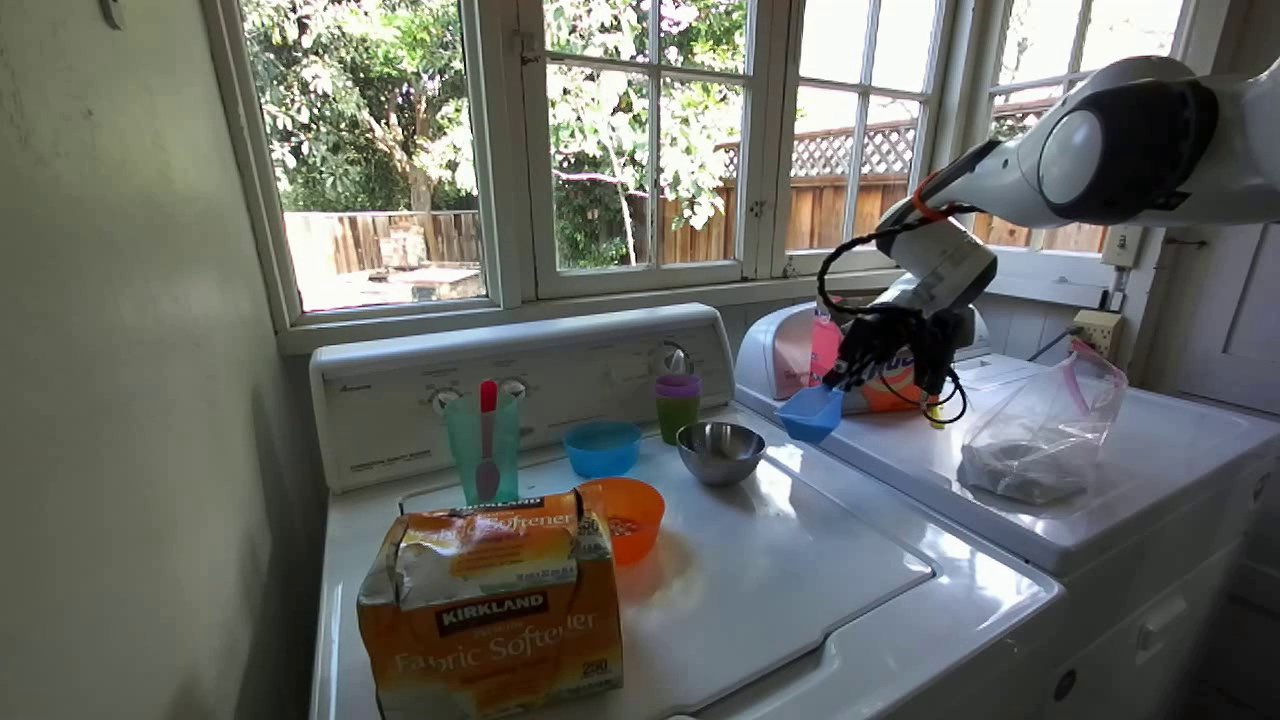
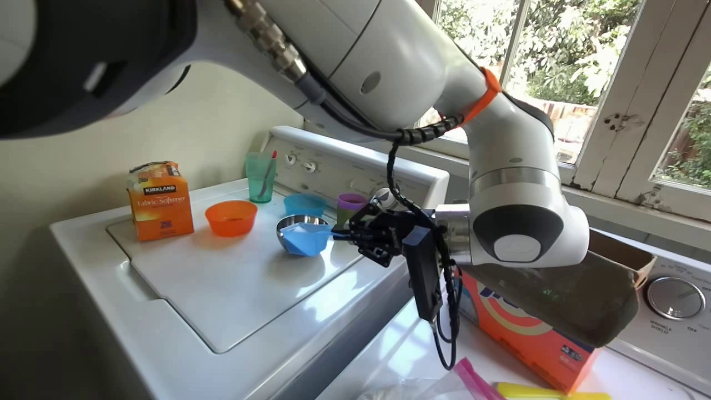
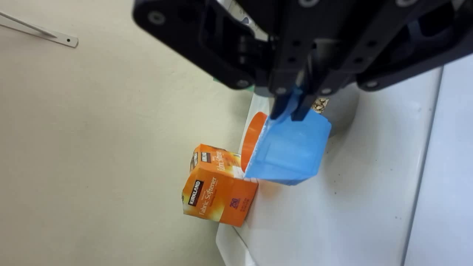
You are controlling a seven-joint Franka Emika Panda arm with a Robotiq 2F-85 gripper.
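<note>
My gripper is shut on the handle of a blue plastic scoop (image 3: 290,150). In exterior view 1 the scoop (image 1: 810,412) hangs in the air to the right of the steel bowl (image 1: 721,452), apart from it and a little higher. From exterior view 2 the scoop (image 2: 306,238) overlaps the bowl's front in the picture. Behind the gripper stands an open orange detergent box (image 2: 530,320) on the right-hand machine. What the scoop holds cannot be made out.
On the white washer lid (image 1: 768,576) are an orange bowl (image 1: 636,524), a blue bowl (image 1: 602,449), stacked cups (image 1: 678,408), a green cup (image 1: 467,438) with a spoon, and a Kirkland box (image 1: 504,636). A clear bag (image 1: 1044,432) lies to the right. The front lid area is clear.
</note>
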